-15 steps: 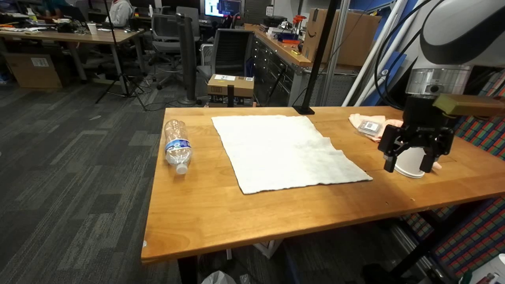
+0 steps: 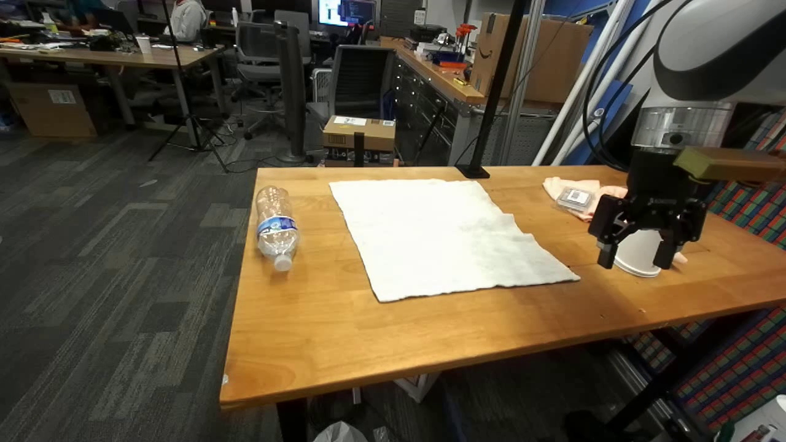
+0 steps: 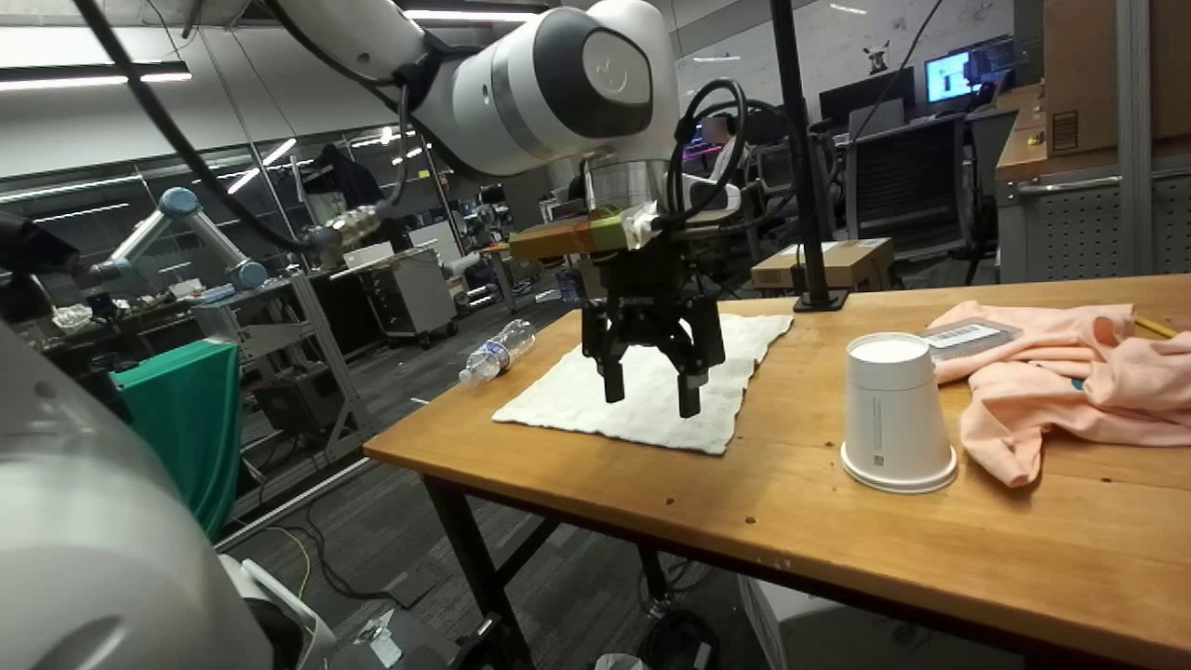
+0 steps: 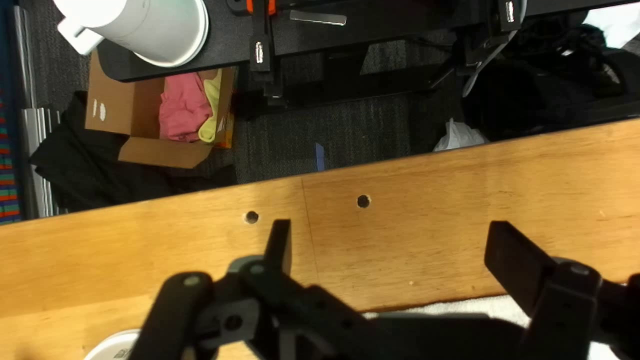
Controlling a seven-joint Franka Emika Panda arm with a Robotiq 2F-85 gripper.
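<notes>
My gripper (image 3: 653, 404) stands open above the table, its two black fingers well apart and nothing between them. In the wrist view, bare wood with two small holes shows past the gripper. A white cloth (image 2: 442, 236) lies spread on the table, flat but for slight wrinkles. To its left in the first exterior view, a clear plastic bottle (image 2: 277, 227) with a blue label lies on its side. A white paper cup (image 3: 893, 413) is upside down near the table's front edge; in the first exterior view my gripper partly covers it.
Behind the cup is a crumpled peach cloth (image 3: 1061, 380) with a clear labelled packet (image 3: 969, 336) on it. A black post (image 3: 812, 201) rises from the far edge. The wooden table (image 2: 324, 331) is bare in front of the white cloth.
</notes>
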